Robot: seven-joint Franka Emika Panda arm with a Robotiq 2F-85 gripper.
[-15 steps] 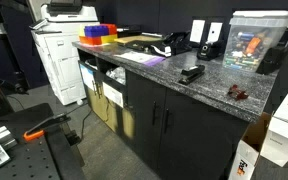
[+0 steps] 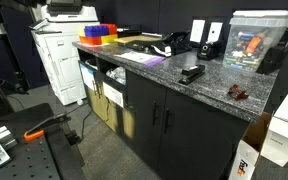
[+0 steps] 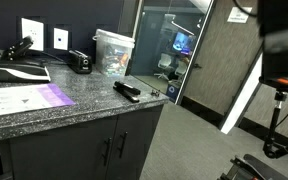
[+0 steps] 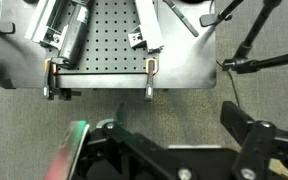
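Dark parts of my gripper fill the bottom of the wrist view, too close and cropped to tell how its fingers stand. Nothing held shows there. Beyond it, the perforated metal table (image 4: 104,45) crosses the top of that view, with grey floor (image 4: 34,125) below its edge. On the table lie a long black tool (image 4: 76,35) and a white piece (image 4: 148,25). Two orange-handled clamps grip the table edge, one of them the right clamp (image 4: 150,75). In exterior view 2, a blurred dark shape, seemingly part of the arm (image 3: 284,45), covers the upper right.
Along the wall runs a speckled counter (image 2: 206,85). On it stand a clear bin (image 2: 256,42) of colourful items, a black stapler (image 2: 190,74), a small reddish object (image 2: 237,91) and colourful blocks (image 2: 96,32). A white box (image 2: 283,130) stands at the right. Open floor lies between.
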